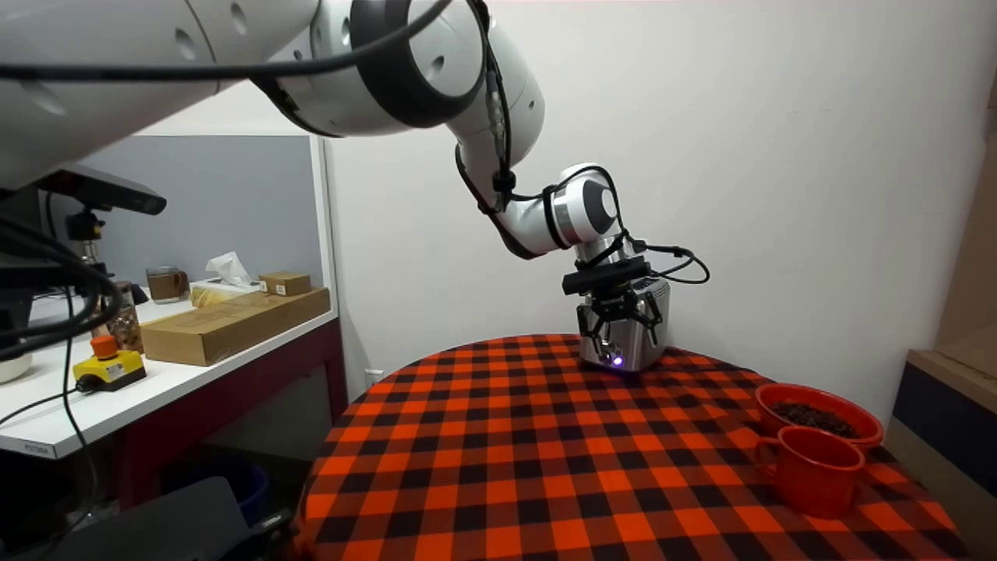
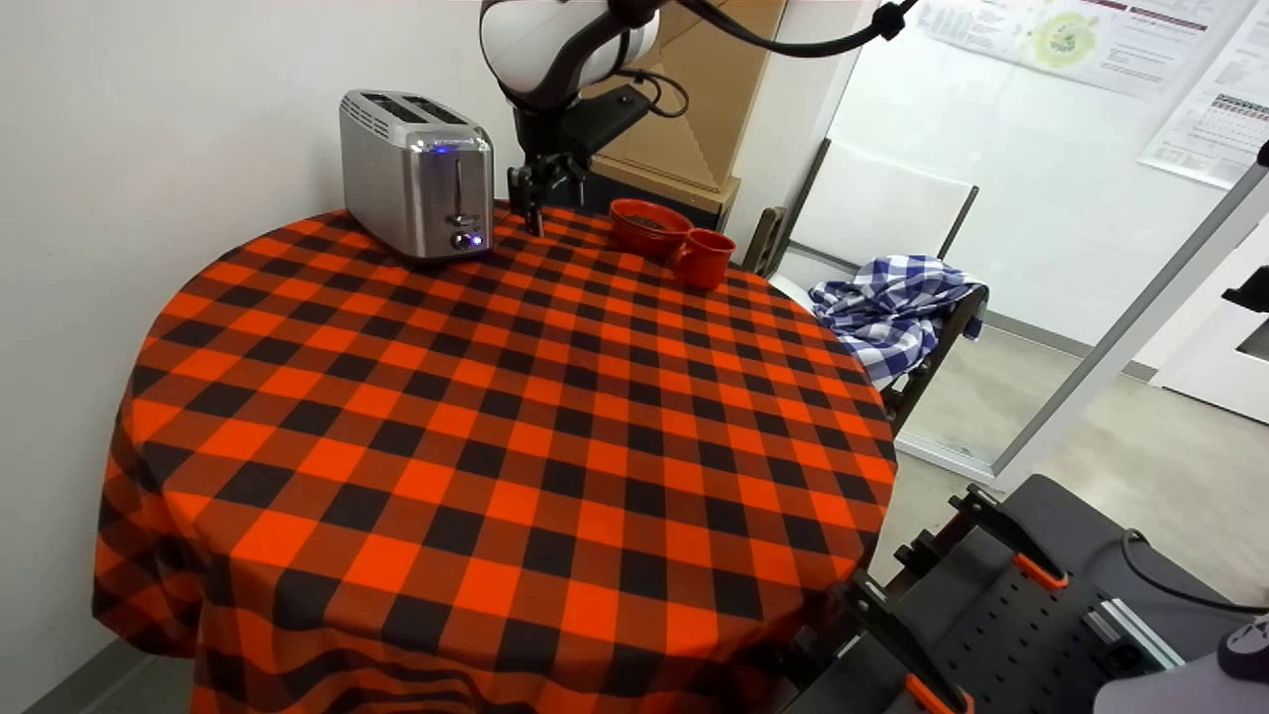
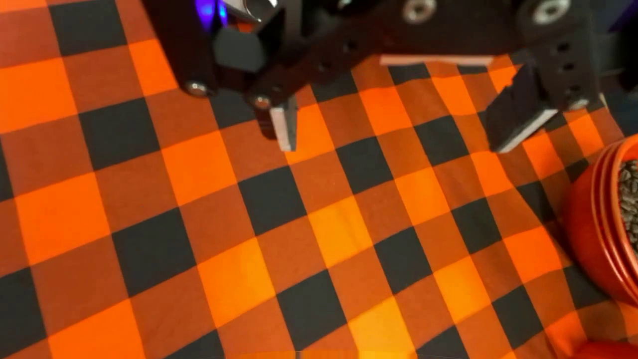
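Observation:
My gripper stands open over the checked cloth, its two fingers wide apart and nothing between them. In exterior view 1 it overlaps the front of the silver toaster (image 1: 646, 347). Exterior view 2 shows the gripper (image 2: 556, 212) to the right of the toaster (image 2: 387, 178), apart from it and low near the table. A red bowl (image 1: 768, 419) of dark beans and a red mug (image 1: 815, 485) stand at the table's right side. The bowl (image 3: 589, 218) is partly visible at the wrist view's right edge. Only a bit of the toaster (image 3: 255, 8) shows there.
A red-and-black checked cloth (image 1: 486, 439) covers the round table, with its middle and near side clear. Behind the toaster rises a white wall (image 1: 794, 168). A cardboard box (image 2: 680, 113) stands beyond the bowl, and a chair (image 2: 874, 196) is beside the table.

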